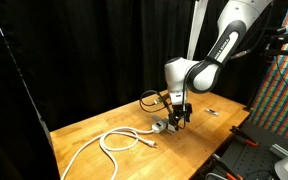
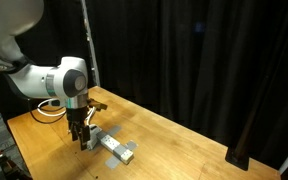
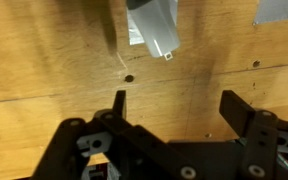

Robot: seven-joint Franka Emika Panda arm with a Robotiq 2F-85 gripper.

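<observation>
My gripper stands open low over the wooden table [image 3: 44, 85], its two dark fingers wide apart and only bare wood showing between them. Ahead of the fingertips, at the top of the wrist view, lies a grey piece [image 3: 159, 28] with a small metallic tip; its far end is cut off. In exterior view 2 a pale, elongated block [image 2: 116, 147] lies just right of the gripper [image 2: 84, 142]. In exterior view 1 the gripper [image 1: 181, 122] is beside a small light-coloured object [image 1: 161, 127], partly hidden by the arm.
A white cable [image 1: 108, 142] loops across the table to a plug [image 1: 148, 142] in exterior view 1. A silver square [image 3: 276, 9] lies at the top right of the wrist view. The table's right side in exterior view 2 is clear.
</observation>
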